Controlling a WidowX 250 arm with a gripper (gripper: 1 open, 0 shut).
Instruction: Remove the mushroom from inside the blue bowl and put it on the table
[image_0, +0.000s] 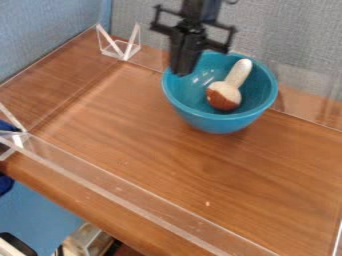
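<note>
The mushroom, with a pale stem and a reddish-brown and white cap, lies inside the blue bowl. Its cap is low in the bowl and its stem leans up toward the back rim. My black gripper hangs at the bowl's back left rim, left of the mushroom and apart from it. No object shows in its grip, but its dark fingertips blend together, so how far apart they stand is unclear.
Bare wooden table stretches in front of the bowl and to its left. A clear guard strip crosses the front edge. A white wire-like bracket stands at the back left, near the grey wall.
</note>
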